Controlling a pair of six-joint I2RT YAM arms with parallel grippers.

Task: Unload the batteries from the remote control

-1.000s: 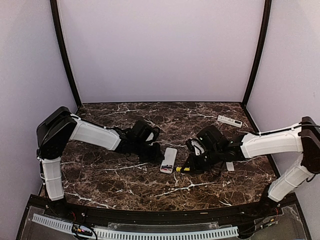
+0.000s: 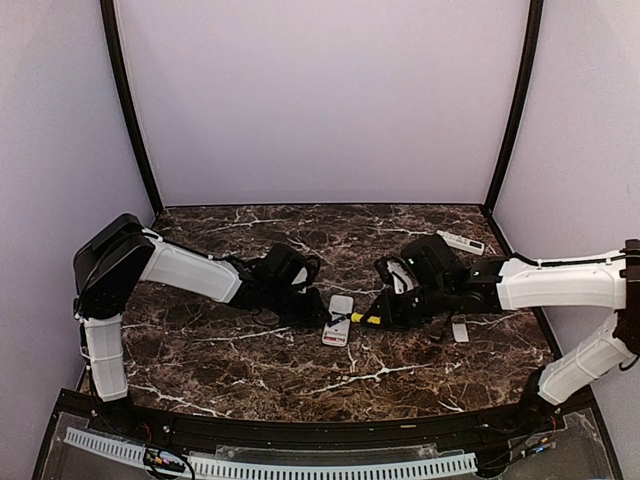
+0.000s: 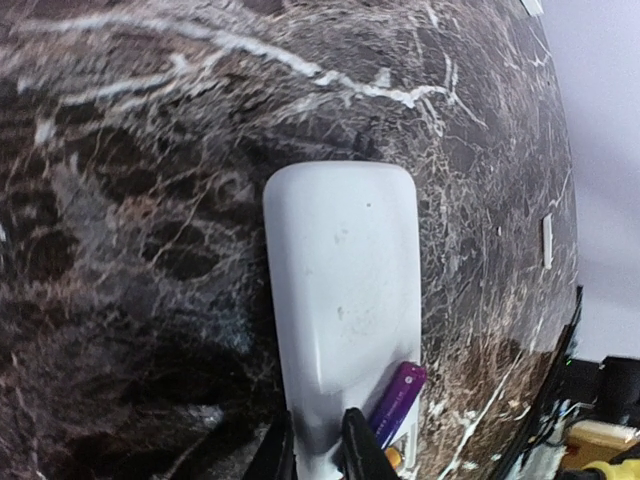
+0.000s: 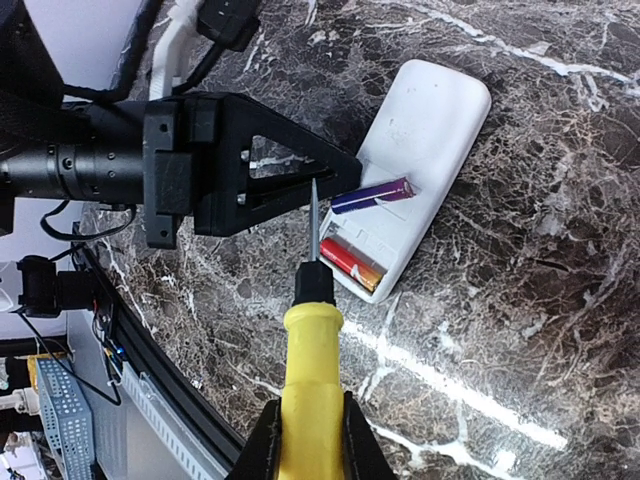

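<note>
The white remote (image 2: 336,335) lies on the table between my arms, its battery bay facing up. A purple battery (image 4: 373,196) rests tilted across the bay, its left end close to my left gripper's fingertips. A red-orange battery (image 4: 350,263) sits in the slot at the remote's near end. My left gripper stands part open over the remote's edge, the purple battery beside its right finger; contact is unclear. My right gripper is shut on the yellow handle of a screwdriver (image 4: 312,355), whose thin metal tip is close to the left fingers.
A second white remote-like object (image 2: 460,242) lies at the back right. A small white piece (image 2: 460,332), perhaps a cover, lies beneath the right arm's side. The front and back middle of the marbled table (image 2: 290,375) are clear.
My right gripper and the screwdriver have moved away from the front edge. The purple battery has shifted from the remote's near end towards its middle, exposing the red-orange one.
</note>
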